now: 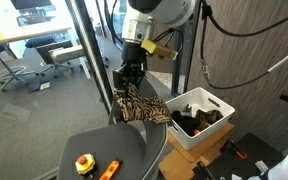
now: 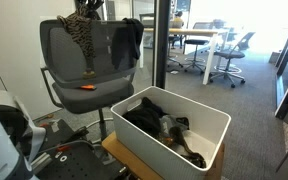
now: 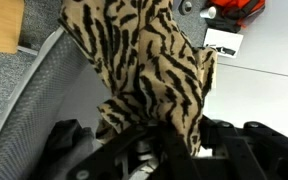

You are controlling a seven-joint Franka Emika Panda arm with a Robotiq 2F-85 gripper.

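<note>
A tiger-striped cloth (image 1: 141,104) hangs from my gripper (image 1: 133,76), which is shut on it in front of the chair's backrest. In the wrist view the striped cloth (image 3: 149,65) fills the middle and covers most of the fingers. Exterior view 2 has the cloth (image 2: 76,36) hanging in front of the upper left of the chair back, with the gripper near the top edge. Whether the cloth touches the backrest I cannot tell. A dark cloth (image 2: 127,42) is draped over the other side of the backrest.
The grey office chair (image 1: 104,146) has a red-and-yellow object (image 1: 85,163) and an orange-handled tool (image 1: 110,170) on its seat. A white bin (image 2: 170,144) holding dark items stands on a wooden surface (image 2: 116,149). Glass and desks lie behind.
</note>
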